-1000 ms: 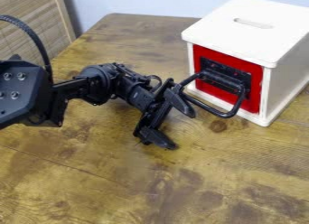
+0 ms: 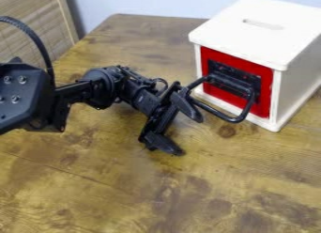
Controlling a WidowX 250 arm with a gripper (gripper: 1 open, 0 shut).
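My black gripper (image 2: 174, 126) hangs low over the wooden table, its two fingers spread open with nothing visible between them. A white box (image 2: 294, 72) with a red front panel (image 2: 262, 109) and a slot in its top stands at the right. A black latch plate with a bent black bar handle (image 2: 226, 116) is on the red panel, and the handle reaches out toward my gripper, close behind the upper finger. Whether they touch I cannot tell.
The wooden table (image 2: 150, 194) is clear in the foreground and behind the arm. A pale wall is at the back, and a slatted wooden panel (image 2: 25, 39) is at the upper left.
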